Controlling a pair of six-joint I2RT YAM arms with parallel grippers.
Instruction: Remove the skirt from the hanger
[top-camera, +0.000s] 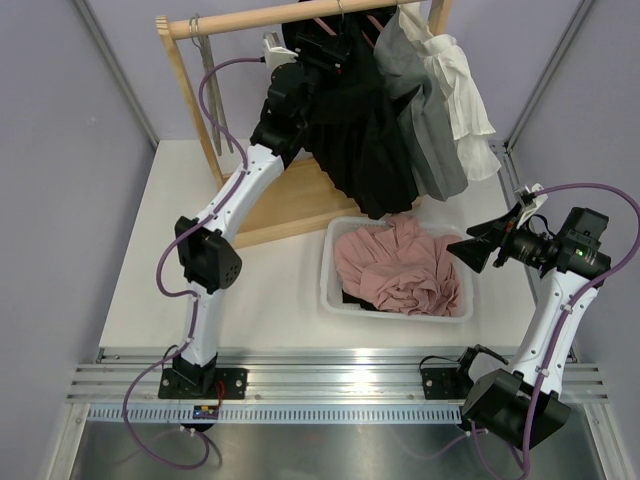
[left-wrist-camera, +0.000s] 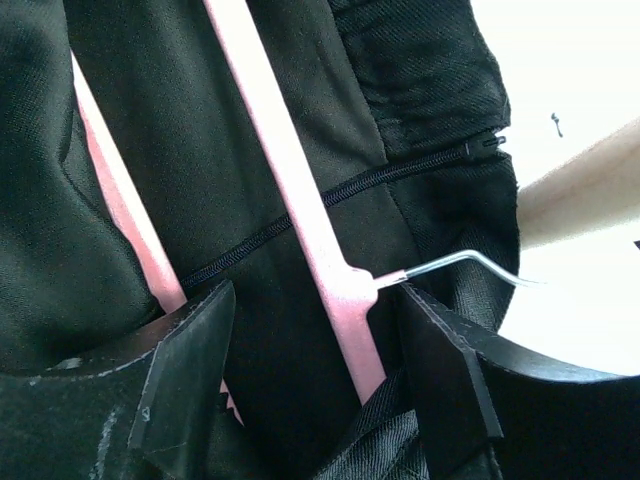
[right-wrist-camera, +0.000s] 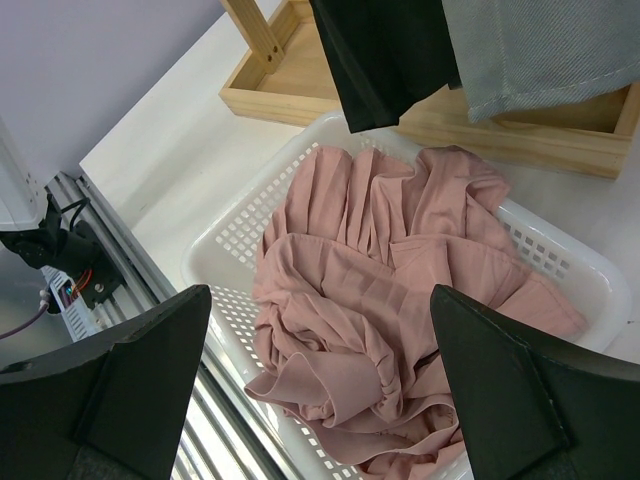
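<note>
The black skirt (top-camera: 350, 150) hangs from the wooden rack in the top view, its hem over the bin. In the left wrist view its dark inner cloth (left-wrist-camera: 270, 330) and zipper surround a pink hanger (left-wrist-camera: 290, 170), whose thin metal hook (left-wrist-camera: 455, 258) points right. My left gripper is open at the skirt's top. Its two fingers stand well apart, with hanger and dark cloth visible beyond the gap; whether cloth lies between the pads is unclear. At the right side, my right gripper (top-camera: 480, 250) stands open and empty beside the bin, its fingers (right-wrist-camera: 130, 385) wide apart.
A white bin (top-camera: 327, 275) holds a crumpled pink garment (top-camera: 400, 265). Grey cloth (top-camera: 420, 110) and white cloth (top-camera: 460, 100) hang right of the skirt. The rack's left post (top-camera: 190, 100) stands near my left arm. White table (top-camera: 170, 280) is clear at left.
</note>
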